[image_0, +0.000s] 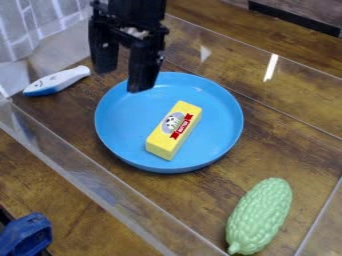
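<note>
My dark gripper (127, 58) hangs at the top centre of the camera view, open, above the left back part of a blue plate (127, 125). A yellow box (175, 135) with a red and white label lies on the middle of the plate, apart from the gripper.
A white and blue elongated object (59, 81) lies left of the plate. A pale green bumpy vegetable (258, 213) is at the lower right. A blue object (23, 236) sits in the lower left corner. The wooden surface right of the plate is clear.
</note>
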